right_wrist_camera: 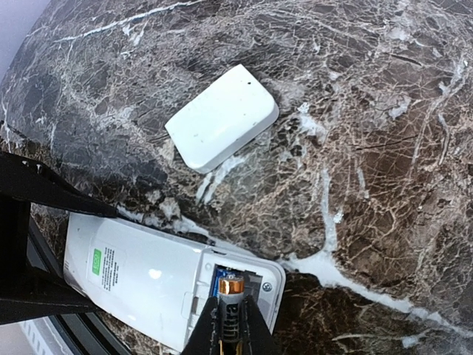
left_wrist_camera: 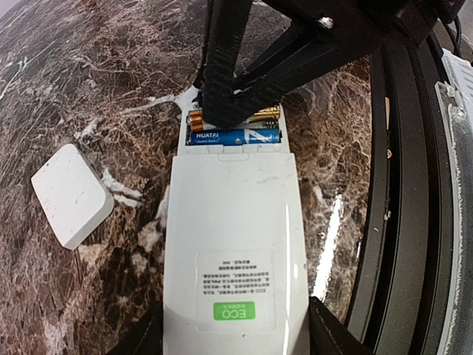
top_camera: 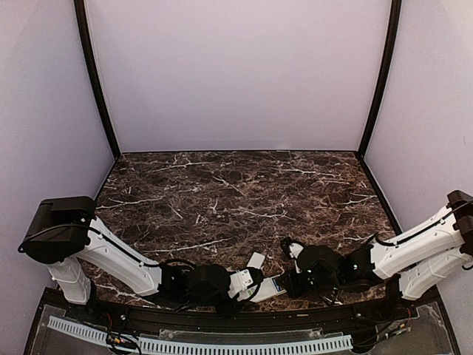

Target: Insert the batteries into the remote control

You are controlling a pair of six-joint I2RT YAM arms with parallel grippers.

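A white remote control (left_wrist_camera: pixel 233 214) lies back side up, its battery bay uncovered. My left gripper is shut on the remote's body, one finger on each side. In the bay lies a blue battery (left_wrist_camera: pixel 222 137). Right above it, my right gripper is shut on a battery with a copper-coloured end (right_wrist_camera: pixel 230 285). In the left wrist view this second battery appears alongside the blue one, partly behind the right fingers (left_wrist_camera: pixel 222 96); whether it is seated in the bay I cannot tell. The white cover (right_wrist_camera: pixel 222 118) rests on the table, apart from the remote.
The dark marbled table (top_camera: pixel 222 200) is clear behind the arms. A black rail (left_wrist_camera: pixel 377 192) runs along the front edge, close beside the remote. Pale walls stand at the back and sides.
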